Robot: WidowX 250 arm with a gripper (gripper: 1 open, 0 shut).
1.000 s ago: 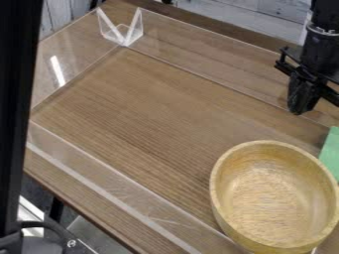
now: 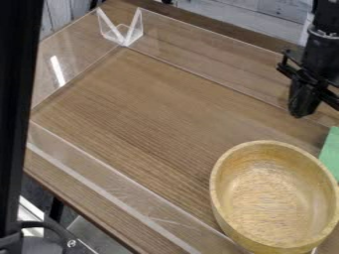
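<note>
My black gripper [image 2: 302, 101] hangs at the right edge of the view, over the wooden table [image 2: 146, 109]. It looks shut, with nothing visible between its fingers. Below it, in the lower right, stands a round, light wooden bowl [image 2: 272, 198], empty inside. A green object [image 2: 331, 149] is partly visible at the right edge, just under the gripper and beside the bowl.
Clear plastic strips or walls border the table, with a transparent angular piece [image 2: 122, 30] at the back left. The middle and left of the table are bare. A black frame runs down the left side of the view.
My gripper has shifted very slightly; nothing else has visibly changed.
</note>
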